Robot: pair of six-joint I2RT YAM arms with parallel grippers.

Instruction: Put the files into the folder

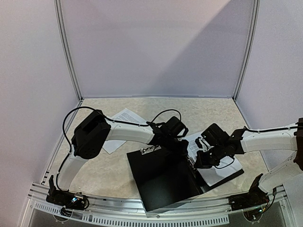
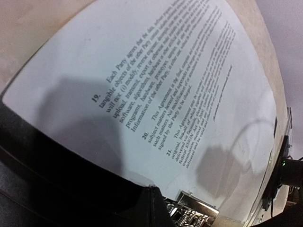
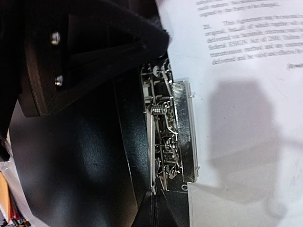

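The black folder (image 1: 163, 179) lies spread on the table, its left cover bare. Printed sheets (image 2: 156, 94) rest on its right side, their inner edge along the spine. A metal clip mechanism (image 3: 163, 127) runs by the spine, its plate (image 3: 186, 132) beside the paper edge. My left gripper is shut at the upper end of the clip, by the paper's edge. Shut too, my right gripper has its tips at the clip's lower end. Nothing clearly shows between either pair of fingers. In the top view both arms partly hide the clip.
Another printed sheet (image 1: 124, 116) lies behind the left arm, partly covered by it. A second metal clip (image 1: 150, 149) sits at the left cover's top edge. The folder's lower left corner reaches the front rail (image 1: 118, 208). The back of the table is clear.
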